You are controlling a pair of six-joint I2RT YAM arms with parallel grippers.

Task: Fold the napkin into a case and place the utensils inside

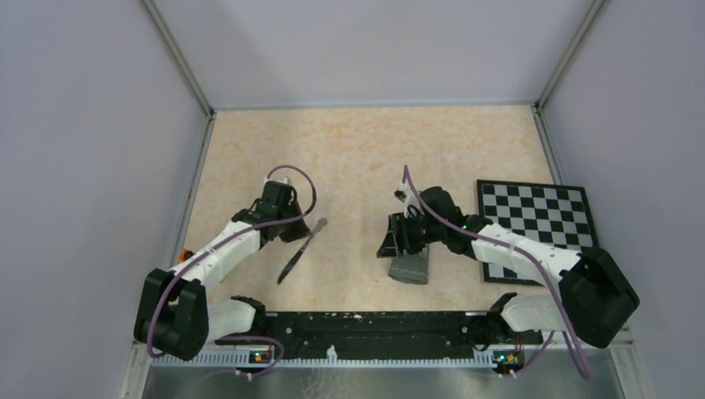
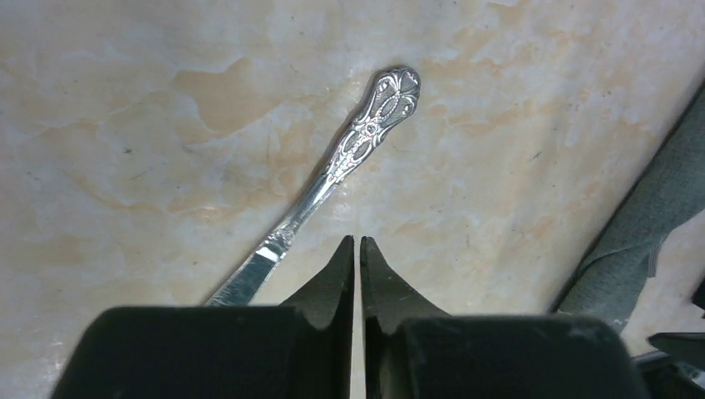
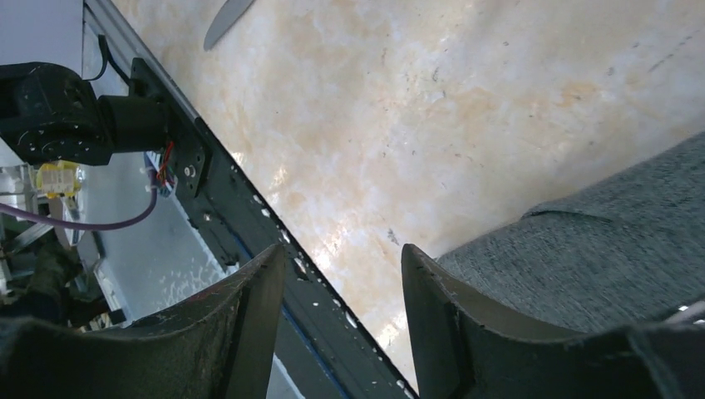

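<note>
A silver knife [image 2: 370,125] with an ornate handle lies diagonally on the table, beneath and right of my left gripper [image 1: 294,232]. That gripper's fingers [image 2: 328,287] are nearly together, with nothing visible between them and the knife beyond their tips. The folded grey napkin [image 1: 408,270] lies at centre right, partly under my right arm, a thin metal piece showing at it in both wrist views. My right gripper [image 1: 391,248] is above the napkin's left side, open, its fingers [image 3: 445,307] apart over bare table and the napkin's edge, nothing between them.
A black-and-white checkered board [image 1: 540,216] lies at the right, beside the right arm. The back and middle of the table [image 1: 357,150] are clear. The front edge drops to a dark rail.
</note>
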